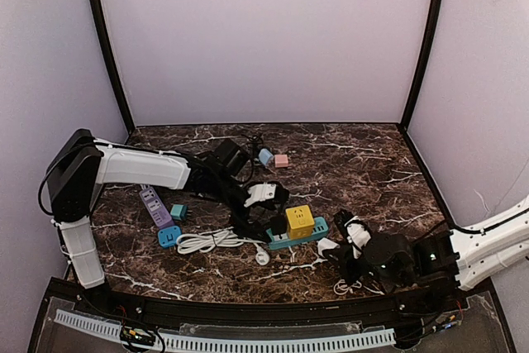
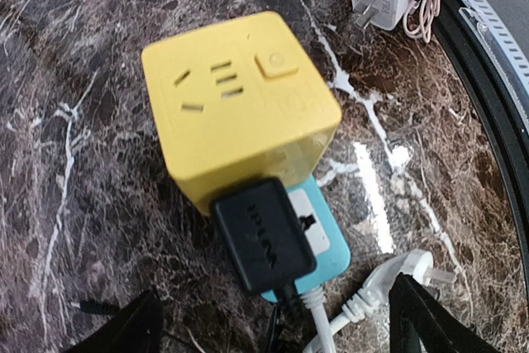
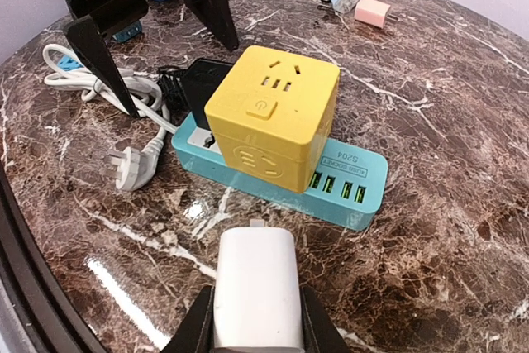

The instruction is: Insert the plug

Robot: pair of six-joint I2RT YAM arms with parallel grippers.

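Note:
A teal power strip (image 3: 347, 204) carries a yellow cube socket (image 3: 273, 109) and a black adapter (image 2: 260, 237). My right gripper is shut on a white plug (image 3: 256, 274), low in front of the strip in the right wrist view, its prongs toward the strip. In the top view that plug (image 1: 326, 250) is at the strip's right front. My left gripper (image 1: 248, 229) hangs just left of the cube, its fingers apart with nothing seen between them in the right wrist view.
A white coiled cord with plug (image 3: 132, 169) lies left of the strip. A purple strip (image 1: 155, 206) and blue socket (image 1: 169, 236) are at the left. A pink charger (image 3: 372, 11) lies behind. The right rear of the table is clear.

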